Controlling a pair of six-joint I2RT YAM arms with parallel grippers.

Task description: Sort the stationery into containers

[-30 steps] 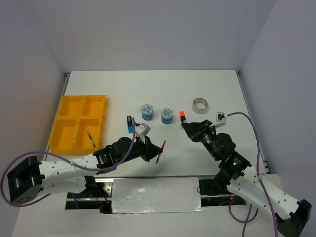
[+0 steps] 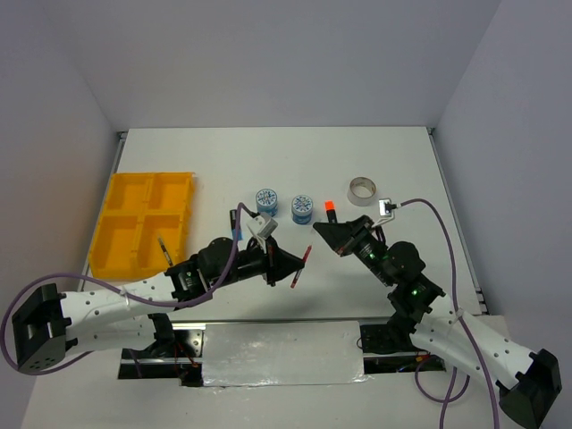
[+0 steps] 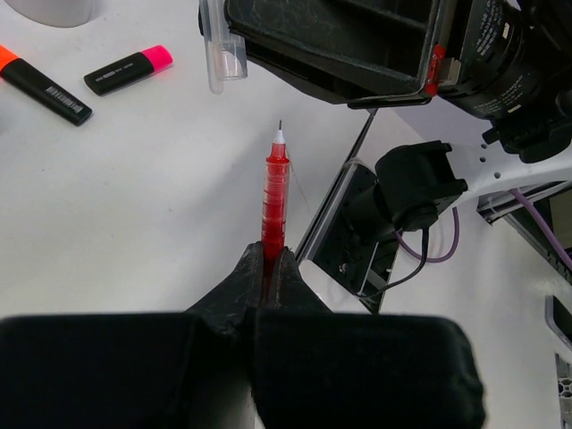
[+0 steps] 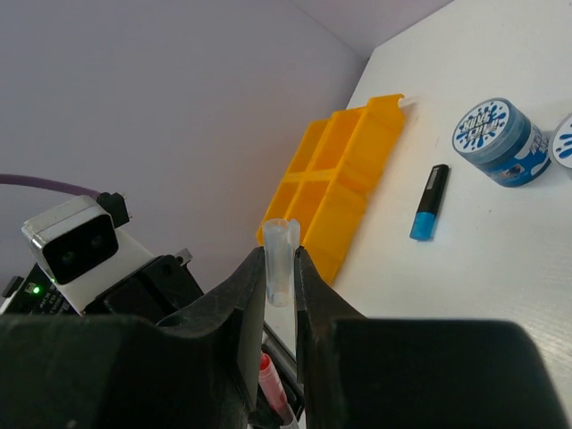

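Observation:
My left gripper [image 2: 301, 262] is shut on a red pen [image 3: 275, 197], whose bare metal point faces away from the fingers. A clear pen cap [image 4: 280, 259] stands upright between the fingers of my right gripper, which is shut on it. In the left wrist view the cap [image 3: 223, 55] appears above and left of the pen's point, apart from it. The orange tray [image 2: 142, 215] has several compartments, and a dark pen [image 2: 165, 251] lies in its front right one. An orange-capped highlighter [image 3: 45, 87] and a pink-capped one [image 3: 130, 70] lie on the table.
Two blue-and-white jars [image 2: 266, 202] stand near the middle of the table. A blue-ended highlighter [image 4: 431, 201] lies between tray and jars. Farther right is a round ring-like container [image 2: 362, 190]. The back of the table is clear.
My left gripper has moved slightly right and back with the red pen. The right gripper has shifted left, closer to the left one.

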